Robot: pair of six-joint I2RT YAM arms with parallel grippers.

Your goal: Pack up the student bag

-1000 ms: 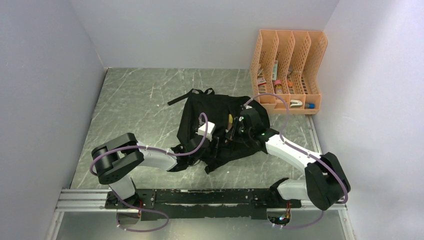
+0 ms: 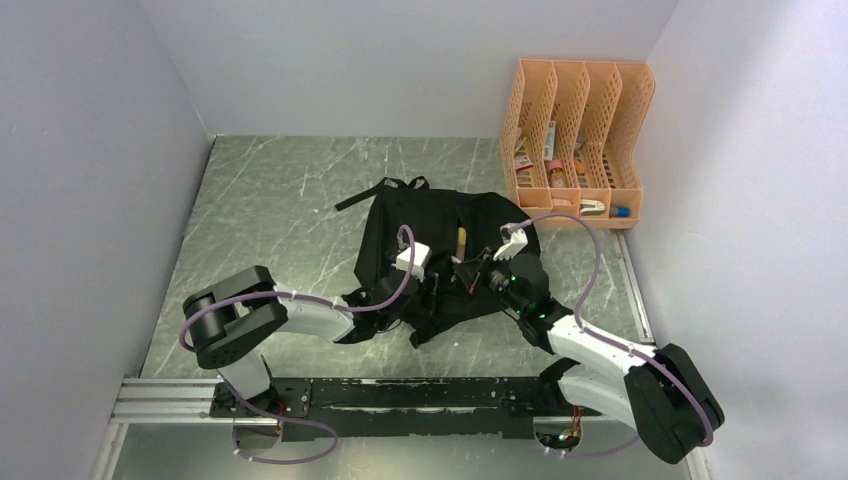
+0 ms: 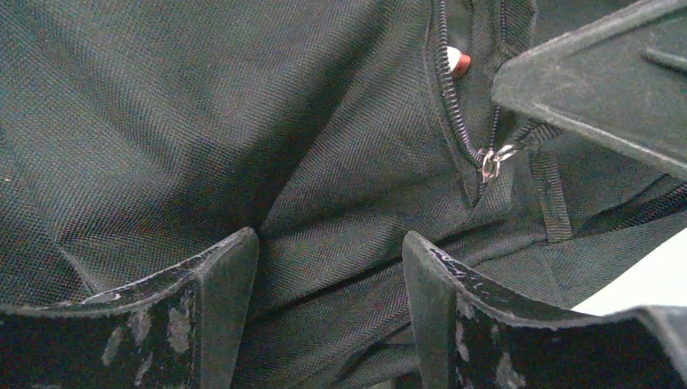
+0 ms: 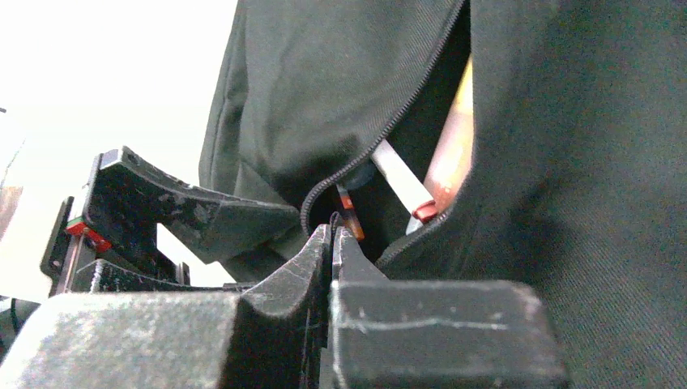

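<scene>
The black student bag [image 2: 420, 215] lies on the table, its zipped pocket parted. Through the gap in the right wrist view show a white stick with a red end [image 4: 398, 174], a yellow-and-tan item [image 4: 455, 138] and a small orange piece [image 4: 348, 212]. My left gripper is open over the bag's front, fabric, the pocket's zip and part of my right gripper showing past its fingertips. Beside the pocket, my right gripper is shut; a thin dark sliver shows between its tips, too small to name. A metal zip slider [image 3: 491, 165] sits at the lower end of the pocket.
A peach organizer [image 2: 580, 207] stands at the back right, holding several small items, including a blue-capped one [image 2: 620, 212] and a white one [image 2: 592, 207]. Both arms are close together over the bag. The table's left side [image 2: 270, 200] is clear.
In the top view my right arm has shifted a little to the right and toward the front. The left arm and the bag look much the same.
</scene>
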